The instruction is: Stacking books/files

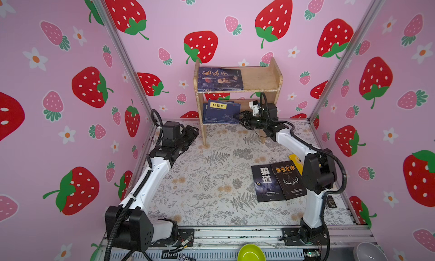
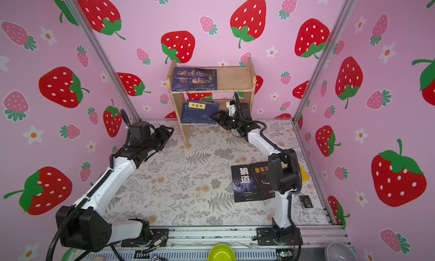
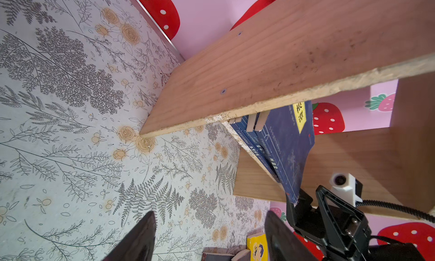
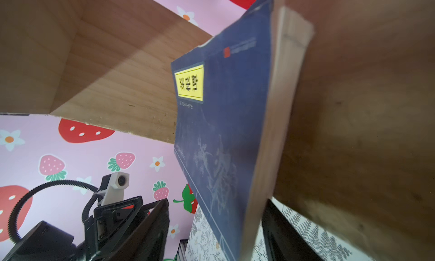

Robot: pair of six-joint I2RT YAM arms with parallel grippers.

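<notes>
The top blue book with a yellow label (image 1: 225, 109) lies skewed on a stack of blue books (image 3: 253, 138) on the bookshelf's lower level, its right end jutting past those underneath. In the right wrist view, its cover (image 4: 222, 111) and page edge (image 4: 283, 84) stand close in front of me. My right gripper is open, its fingers spread apart on either side of the book's near corner. To the left of the shelf, my left gripper is open and empty, facing the outer side panel (image 3: 271, 79).
Another blue book (image 1: 220, 78) lies on the shelf's upper level, with bare board (image 1: 258, 78) to its right. A dark wolf book (image 1: 268, 183), a brown book (image 1: 289, 179) and a yellow one (image 1: 295, 163) rest on the table at right. The table's middle is clear.
</notes>
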